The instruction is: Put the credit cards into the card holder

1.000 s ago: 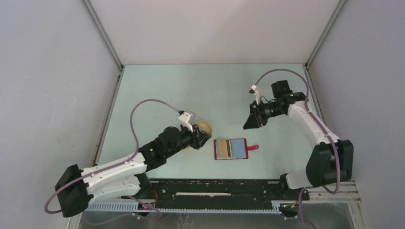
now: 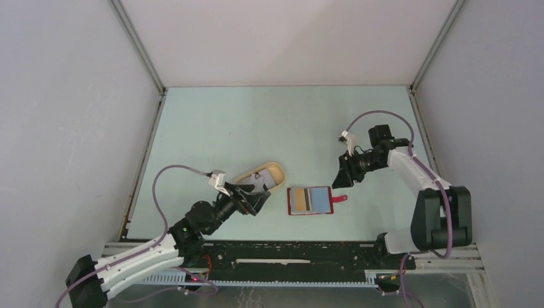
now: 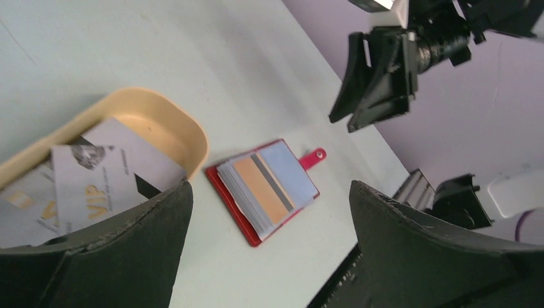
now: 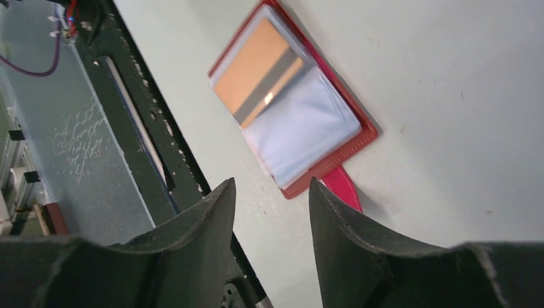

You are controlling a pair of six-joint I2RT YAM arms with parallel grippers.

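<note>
A red card holder [image 2: 328, 199] with a red strap lies open on the table; cards, tan-striped [image 4: 253, 64] and pale blue [image 4: 298, 122], sit on it. Left of it is a cream tray [image 2: 278, 171] with pale cards, one marked VIP [image 3: 96, 179]. My left gripper stands open just in front of the tray, nothing between its fingers. My right gripper hangs above and right of the holder, near its strap, partly open and empty.
The pale table [image 2: 244, 115] is clear behind the tray and holder. A dark rail [image 2: 340, 253] runs along the front edge, and walls stand at both sides and the back.
My left gripper has moved left and toward the front, uncovering more of the tray. The right gripper has shifted slightly, now lower in the top view. The holder and tray are unmoved.
</note>
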